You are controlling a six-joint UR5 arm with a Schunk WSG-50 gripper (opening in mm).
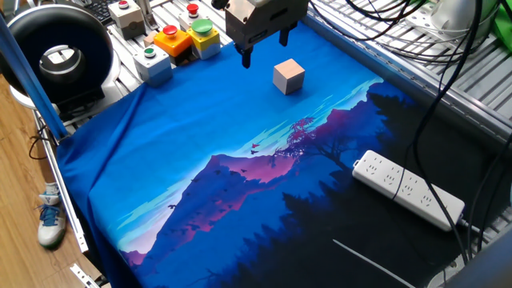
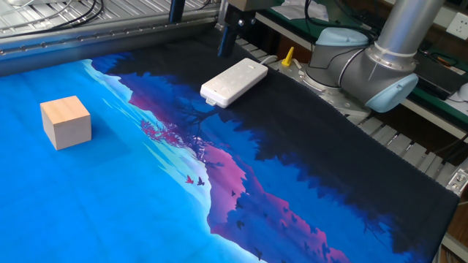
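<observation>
A plain wooden cube [image 1: 289,78] rests on the blue printed cloth [image 1: 172,132], near its back edge in exterior view 1. In exterior view 2 the same cube [image 2: 66,123] sits at the left, with nothing touching it. My gripper [image 1: 266,50] hangs at the top of exterior view 1, above and left of the cube in the picture. Its two fingers are spread apart, with a clear gap and nothing between them. Only a dark finger [image 2: 226,42] and part of the body show at the top of exterior view 2.
A white power strip [image 1: 408,189] lies on the cloth's dark side, with black cables [image 1: 436,104] hanging over it. Several push-button boxes [image 1: 173,43] stand at the back left. Metal rails [image 1: 448,96] border the cloth, whose middle is bare.
</observation>
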